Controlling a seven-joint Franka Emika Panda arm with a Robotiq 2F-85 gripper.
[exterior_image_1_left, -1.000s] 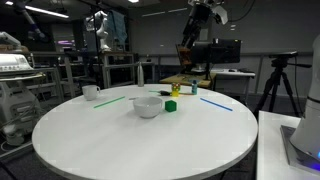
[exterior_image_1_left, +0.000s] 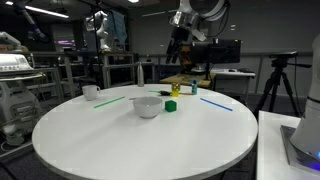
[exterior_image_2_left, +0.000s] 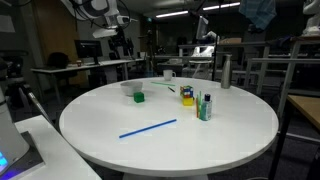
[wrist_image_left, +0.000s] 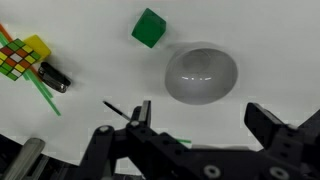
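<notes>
My gripper is open, its fingers wide apart with nothing between them. In exterior view 1 the gripper (exterior_image_1_left: 176, 53) hangs high above the back of the round white table (exterior_image_1_left: 110, 145). A pale bowl (wrist_image_left: 201, 76) lies just beyond the fingertips in the wrist view; the same bowl (exterior_image_1_left: 149, 107) rests on the table well below the gripper. Beside it sits a green cube (exterior_image_1_left: 171, 106), seen from above as a green block (wrist_image_left: 149, 28). A Rubik's cube on a yellow thing (exterior_image_2_left: 187, 95) stands farther off, apart from the bowl.
Near the Rubik's cube stands a small bottle (exterior_image_2_left: 206, 108). A blue stick (exterior_image_2_left: 148, 129) lies alone on the table. A white mug (exterior_image_1_left: 91, 92) and a tall grey bottle (exterior_image_1_left: 140, 75) stand toward the back. The table's near half in exterior view 1 is bare.
In exterior view 1 the arm has swung left and the gripper has come somewhat lower, still high over the table. The bowl, cubes and other objects have not moved.
</notes>
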